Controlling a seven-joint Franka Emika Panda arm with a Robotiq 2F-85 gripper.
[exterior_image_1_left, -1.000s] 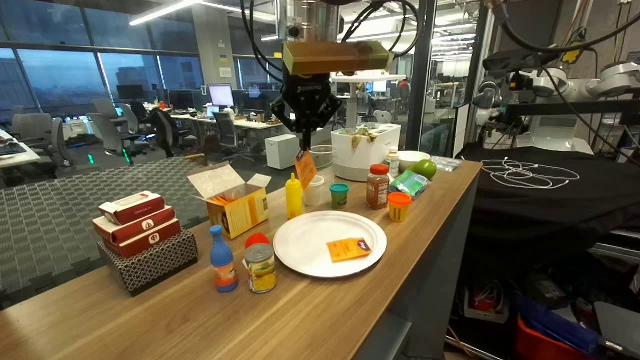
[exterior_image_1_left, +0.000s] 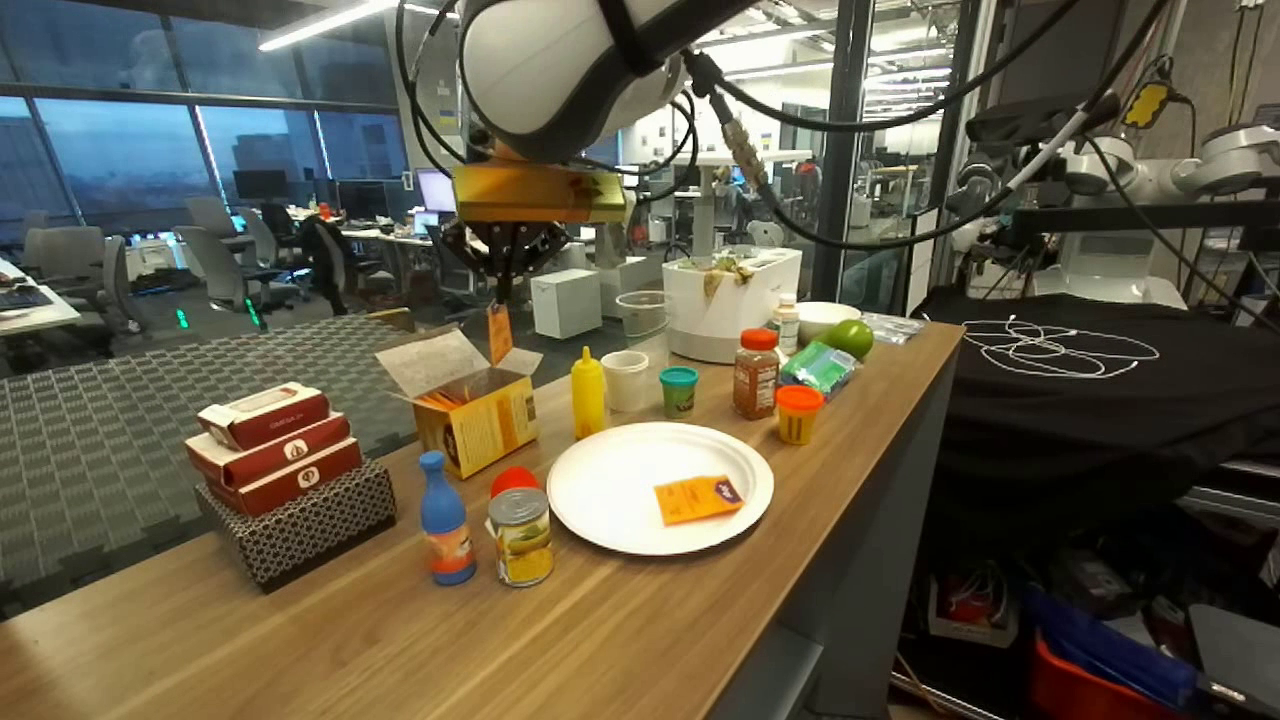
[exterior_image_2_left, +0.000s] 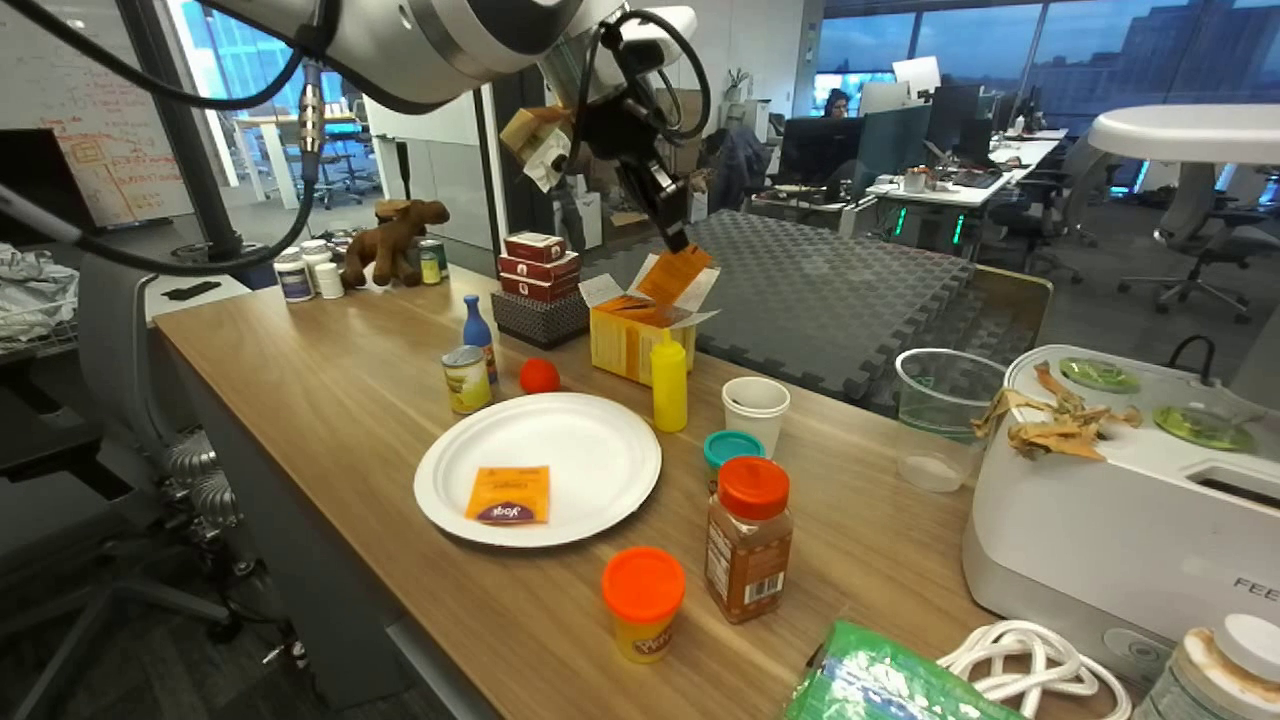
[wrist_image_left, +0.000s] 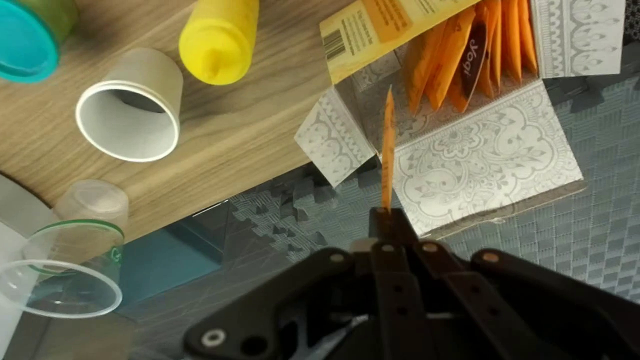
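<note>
My gripper is shut on an orange tea packet (wrist_image_left: 388, 150), held by one end and seen edge-on in the wrist view. The packet hangs just above the open tea box (exterior_image_1_left: 476, 422), near its back flap in exterior view 1. Inside the yellow box stand several more orange packets (wrist_image_left: 474, 54), and its flaps are folded outward. On the table, a white plate (exterior_image_2_left: 600, 450) carries another orange packet (exterior_image_2_left: 510, 494) lying flat, apart from the box.
Close by the box stand a yellow squeeze bottle (exterior_image_2_left: 669, 384) and a white cup (wrist_image_left: 133, 108). Red boxes (exterior_image_1_left: 282, 446) are stacked left of it. A blue bottle (exterior_image_1_left: 444, 522) and a can (exterior_image_1_left: 522, 540) stand in front. The table's left front is bare.
My gripper has moved left in exterior view 1 with the packet, from above the yellow bottle and cup to the tea box. The packet on the plate stays put.
</note>
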